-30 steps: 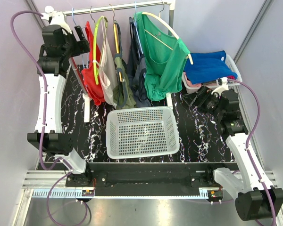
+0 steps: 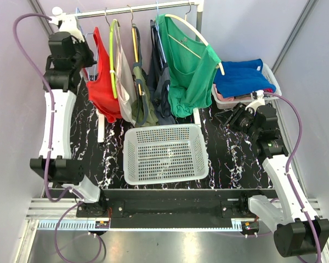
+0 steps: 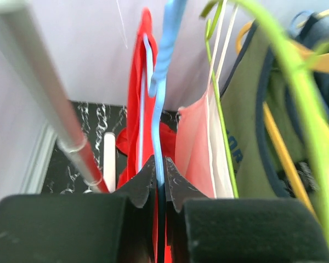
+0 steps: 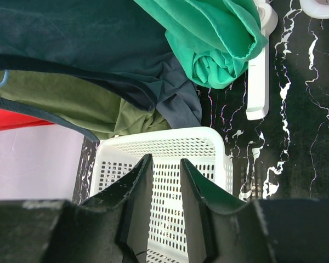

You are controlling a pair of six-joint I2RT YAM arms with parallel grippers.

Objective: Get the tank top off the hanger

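A red tank top (image 2: pixel 103 82) hangs at the left end of the rack, and a blue hanger (image 2: pixel 90 60) stands at its left side. In the left wrist view, that blue hanger (image 3: pixel 158 120) runs down between the joined fingertips of my left gripper, which is shut on it. Red cloth (image 3: pixel 136 137) shows just behind, with another stretch of blue hanger against it. Low at the right, my right gripper is partly open and empty, with the white basket (image 4: pixel 221 164) visible beyond its fingers.
Right of the red top hang a pale garment (image 2: pixel 124 82), an olive one (image 2: pixel 146 107), a dark one (image 2: pixel 162 93) and a green one (image 2: pixel 187 82). An empty basket (image 2: pixel 165 179) sits mid-table; another basket (image 2: pixel 274 82) holds folded clothes. A rack post (image 3: pixel 52 87) stands close left.
My left gripper, open a second ago, has closed. The right arm has stayed put.
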